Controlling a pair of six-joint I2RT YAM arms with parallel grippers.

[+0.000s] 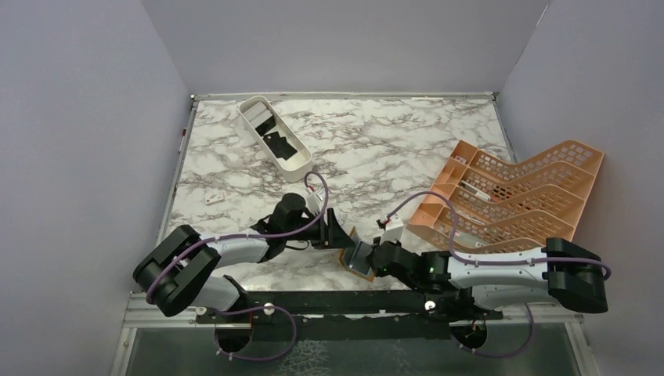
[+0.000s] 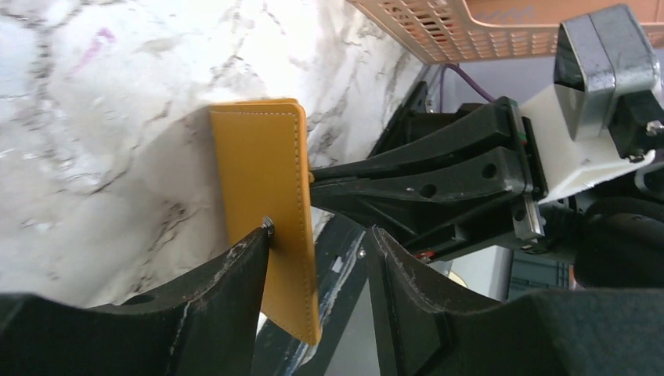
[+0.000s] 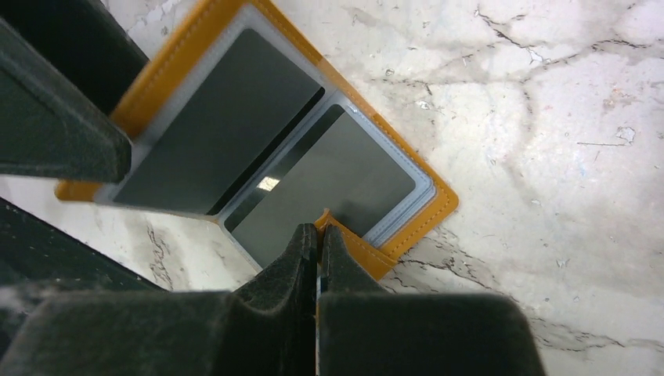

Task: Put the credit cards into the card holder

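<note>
The tan card holder [image 1: 358, 259] [image 3: 444, 207] lies open at the table's front, its two dark-grey inner panels showing in the right wrist view. My left gripper [image 1: 337, 235] is open at the holder, one finger against or very near its tan cover, which stands raised. My right gripper [image 1: 376, 254] is shut on the holder's lower edge, where a tan flap sticks up between the fingertips. I cannot tell whether any cards are in the holder.
A white bin [image 1: 305, 159] at the back left holds black and pale flat items, possibly cards. A peach slotted rack [image 1: 548, 200] [image 2: 517, 37] stands at the right. A small pale object [image 1: 214, 198] lies at the left. The back middle of the table is clear.
</note>
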